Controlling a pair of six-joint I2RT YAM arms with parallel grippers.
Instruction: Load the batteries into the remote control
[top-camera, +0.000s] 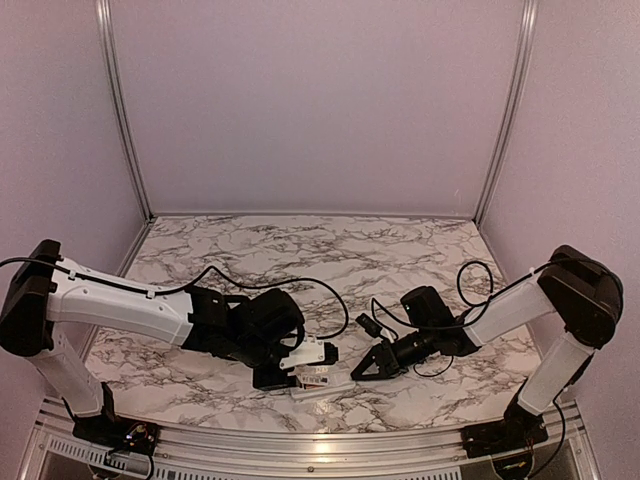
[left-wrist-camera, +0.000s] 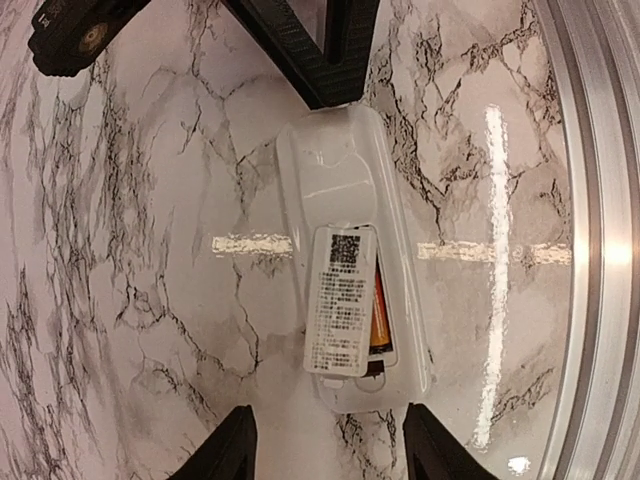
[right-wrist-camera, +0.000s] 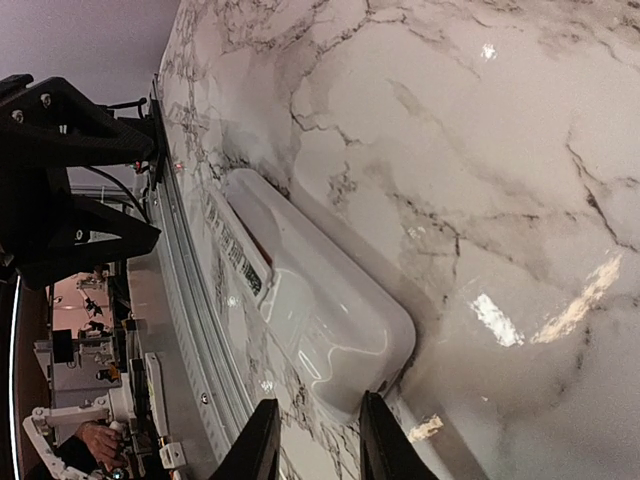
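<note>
The white remote (left-wrist-camera: 360, 170) lies on the marble table near its front edge. A label-covered white piece (left-wrist-camera: 338, 295) sits over its battery compartment, slightly askew, with an orange battery (left-wrist-camera: 380, 312) showing beside it. My left gripper is open above the compartment end, nothing between its fingers. My right gripper is low at the remote's other end (right-wrist-camera: 350, 350), its fingertips apart; whether they touch the remote is unclear.
The metal front rail (left-wrist-camera: 600, 260) runs close along the remote. Light reflections (left-wrist-camera: 495, 180) lie on the table around it. The back of the table (top-camera: 310, 245) is clear.
</note>
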